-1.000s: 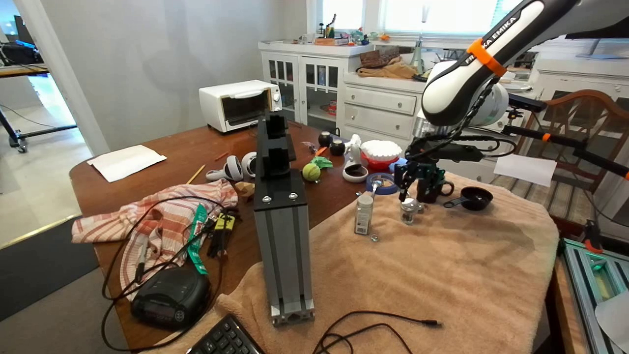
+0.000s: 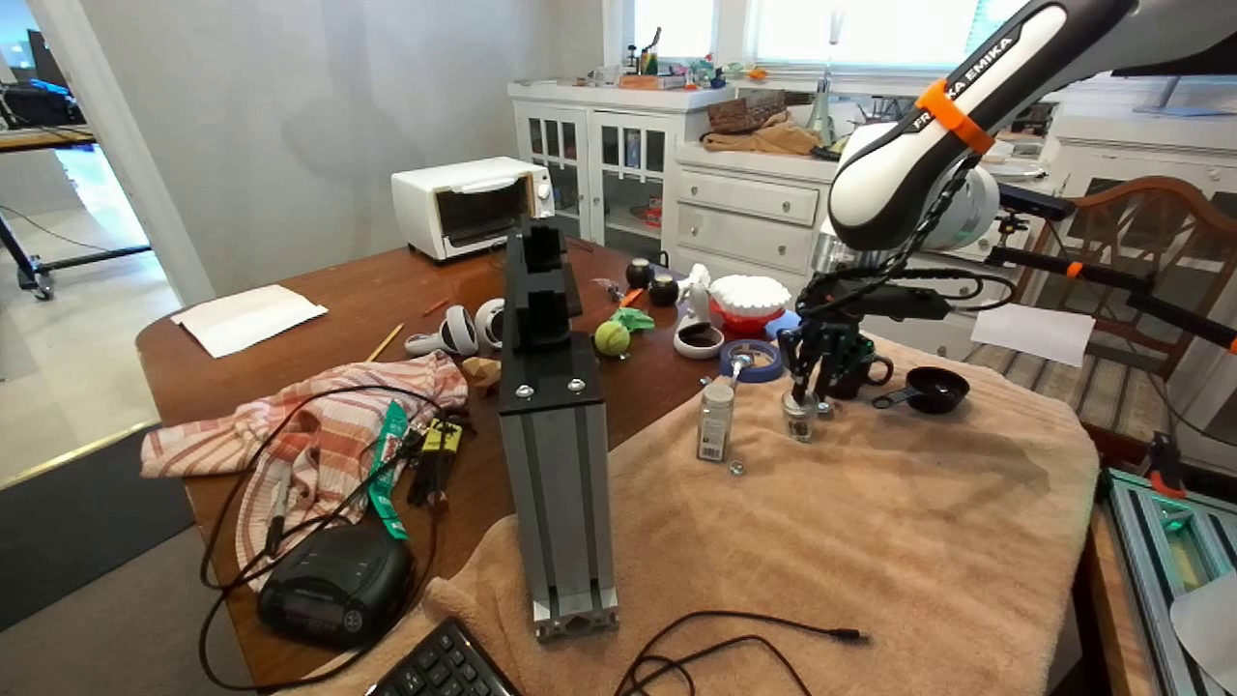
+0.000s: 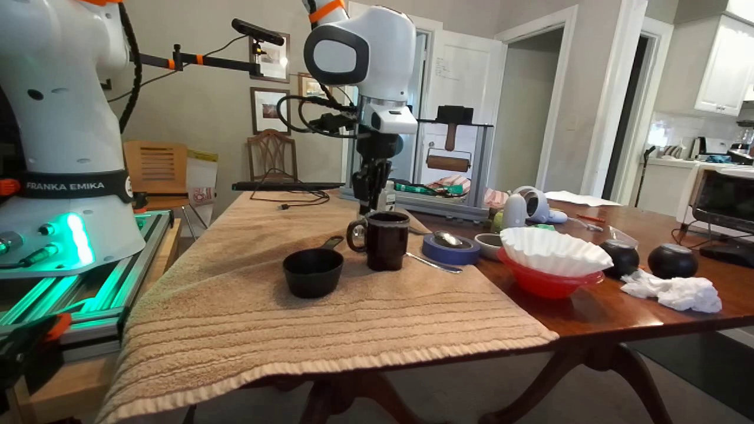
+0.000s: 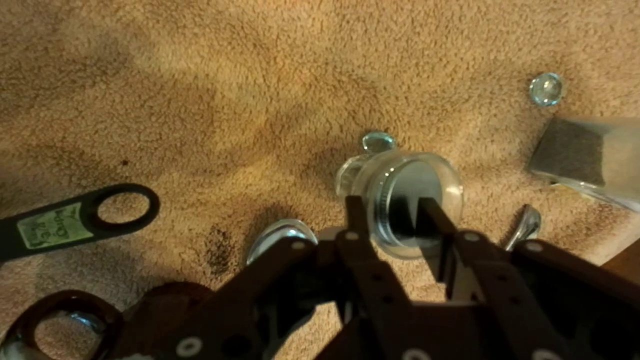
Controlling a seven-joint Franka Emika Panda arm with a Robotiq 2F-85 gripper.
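A clear glass jar (image 4: 453, 183) with a silvery round disc (image 4: 420, 178) showing at its mouth stands on the tan towel. My gripper points down over it, its fingers partly open with a gap between them. In the wrist view they overlap the jar's near side and part of the disc; whether they touch either is unclear. From the first exterior view, the gripper (image 2: 808, 387) is right at the top of the small jar (image 2: 799, 425). The dark mug (image 3: 387, 244) hides the fingertips and jar in the second exterior view.
A clear glass bead lies against the jar, and another bead (image 4: 546, 89) lies apart. A labelled bottle (image 2: 715, 423) stands close by. The black measuring cup (image 3: 313, 272) and blue tape roll (image 3: 450, 250) are near the mug. Open towel stretches toward the front.
My gripper's fingers have come closer together and sit slightly lower over the jar. The jar and the objects around it look unmoved.
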